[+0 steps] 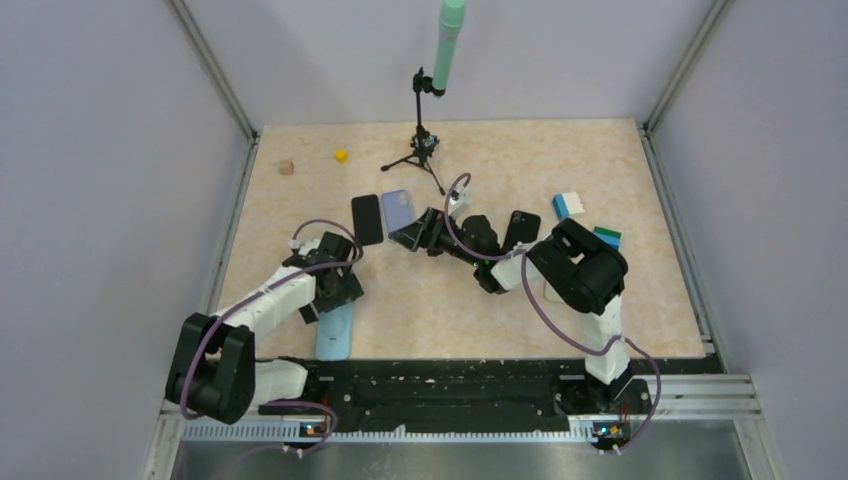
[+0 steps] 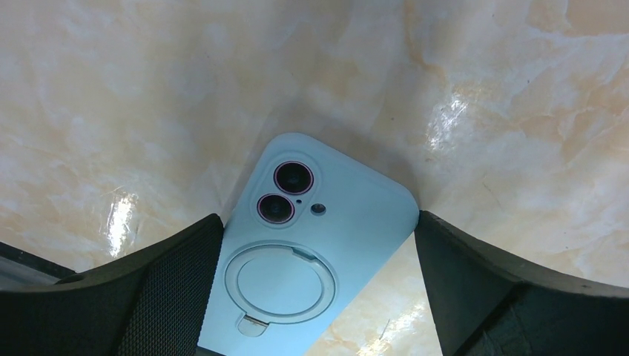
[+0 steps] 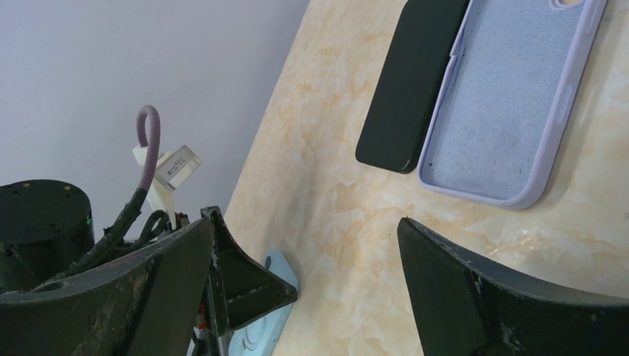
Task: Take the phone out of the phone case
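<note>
A light-blue phone case (image 1: 334, 340) lies at the front left of the table, camera side up. In the left wrist view, camera lenses show through this blue case (image 2: 356, 200), which has a round ring on its back. My left gripper is open, with its fingers at either side of the camera end, their tips seeming to meet the case edges. My open right gripper has nothing between its fingers. Ahead of it, an empty lavender case (image 3: 497, 111) lies beside a black phone (image 3: 404, 89). The light-blue case's lower end is cut off in the left wrist view.
Another black phone (image 1: 522, 229) lies beyond the right arm. A tripod (image 1: 423, 150) stands at the back; blue-and-white (image 1: 569, 206) and green-and-blue blocks (image 1: 607, 237) sit at the right. The table's front centre is clear.
</note>
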